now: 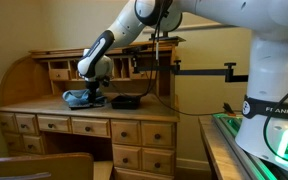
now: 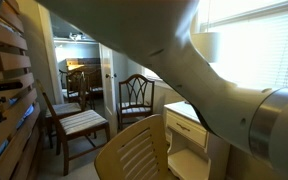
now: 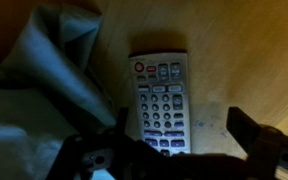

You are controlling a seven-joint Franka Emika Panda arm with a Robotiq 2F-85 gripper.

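In the wrist view, a light grey remote-like keypad (image 3: 164, 105) with rows of dark buttons and a red one at its top left lies flat on the wooden surface. My gripper is open above it, a dark finger to each side and nothing held between them. Bluish-grey cloth (image 3: 49, 85) lies bunched just left of the keypad, partly behind the left finger. Seen from exterior view 1, the gripper (image 1: 93, 90) is low over the desk beside the blue cloth (image 1: 77, 99); the keypad cannot be made out there.
A black tray (image 1: 126, 102) stands on the desk to the right of the gripper. Behind rise the cubbyholes of the wooden desk (image 1: 144, 130). Bare wood shows right of the keypad. Chairs (image 2: 84, 122) and a white cabinet (image 2: 187, 130) appear in exterior view 2.
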